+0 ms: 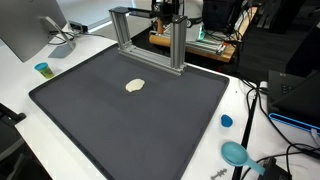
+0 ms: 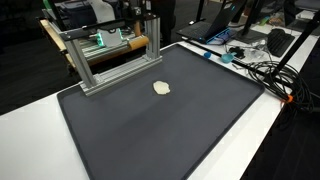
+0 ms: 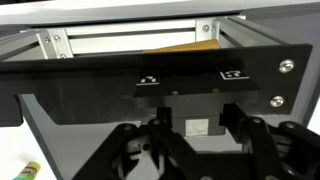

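Observation:
In the wrist view a black bar (image 3: 195,92) with two white marks runs across a wide black front panel (image 3: 80,78). My gripper is shut on this bar, its dark fingers (image 3: 236,116) meeting it from below; the exact contact is hidden. Silver side rails (image 3: 55,43) and a strip of orange-brown (image 3: 180,46) show behind the panel. In the second exterior view an aluminium frame (image 2: 110,70) stands at the mat's far left edge. Only part of the arm shows above it, and the fingertips cannot be made out there.
A round cream piece (image 1: 135,85) lies on the large dark mat (image 1: 110,120), which is otherwise clear. Beside it on the white table are a small colourful cup (image 1: 43,70), a blue object (image 1: 226,121) and a teal ladle-like item (image 1: 237,155). Cables lie at the right.

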